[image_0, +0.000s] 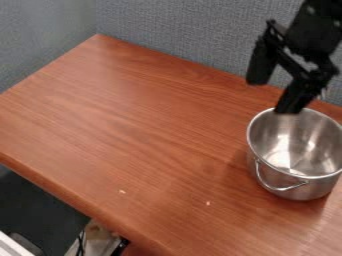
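Observation:
My black gripper (277, 82) hangs at the upper right of the camera view, open, its two fingers spread apart above the back rim of a steel pot (295, 160). The pot stands upright on the wooden table (127, 120) at the right, with its wire handle lowered on the near side. A small pale patch shows inside it on the bottom; I cannot tell what it is.
The left and middle of the table are clear apart from tiny pale specks. A grey padded wall (160, 30) runs along the back. Past the near left edge are a dark floor and some white and cabled items.

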